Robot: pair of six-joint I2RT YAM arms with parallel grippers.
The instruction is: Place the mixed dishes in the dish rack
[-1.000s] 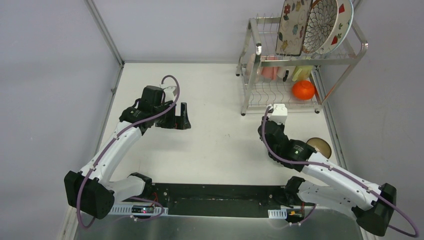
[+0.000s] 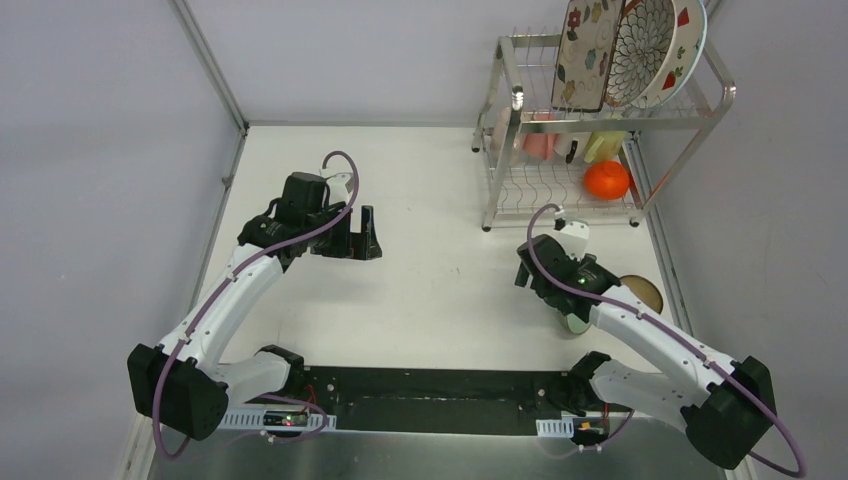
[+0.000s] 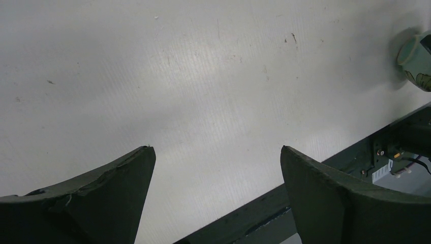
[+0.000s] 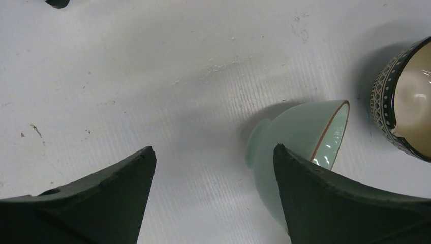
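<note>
A pale green bowl (image 4: 274, 152) lies tilted on its side on the white table, under my open right gripper, whose right finger overlaps it in the right wrist view. Beside it is a tan bowl with a patterned dark rim (image 4: 411, 101), also visible (image 2: 641, 292) in the top view. My left gripper stands open over bare table, nothing between its fingers. The two-tier metal dish rack (image 2: 670, 123) at the back right holds a rectangular plate (image 2: 585, 55) and a round plate (image 2: 682, 55) on top, with several cups and an orange round item (image 2: 606, 180) below.
The middle and left of the table (image 2: 420, 300) are clear. Walls stand at the back and both sides, the right one close to the rack and tan bowl. A dark strip (image 2: 440, 395) runs along the front edge.
My right arm has shifted and turned slightly rightward, bringing part of the pale green bowl into view in the top view. The left arm has not moved.
</note>
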